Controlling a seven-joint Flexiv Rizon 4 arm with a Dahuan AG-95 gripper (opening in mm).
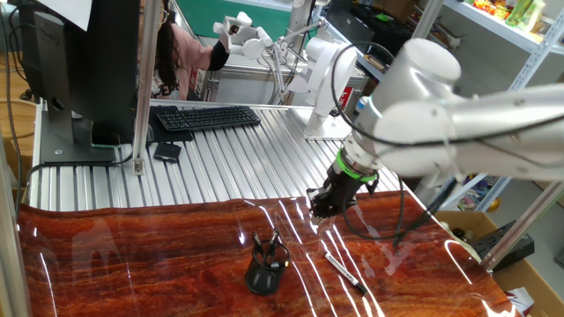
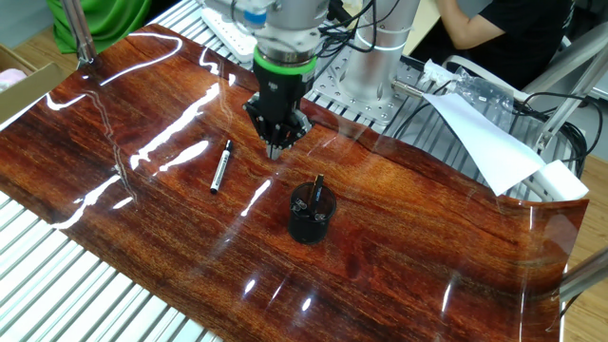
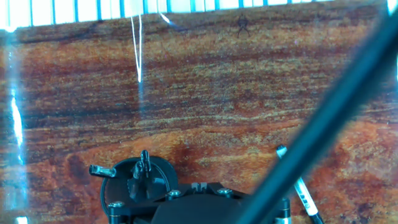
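A black mesh pen holder [image 1: 266, 271] stands upright on the glossy wood-patterned cover [image 2: 399, 209] with several pens in it; the holder [image 3: 165, 174] is partly hidden by the gripper body in the wrist view. A white marker with black ends [image 2: 221, 169] lies flat on the cover, apart from the holder. My black gripper [image 2: 273, 150] hangs above the cover, pointing down, near both and touching neither. No object shows in its grasp. How far its fingers stand apart is unclear. In the wrist view, the marker [image 3: 305, 196] is partly behind a blurred dark cable.
A keyboard [image 1: 207, 117] and monitor [image 1: 104, 70] sit on the ribbed metal table at the far left. White paper [image 2: 486, 142] lies by the arm's base in exterior view 2. Around the holder and marker the cover is clear.
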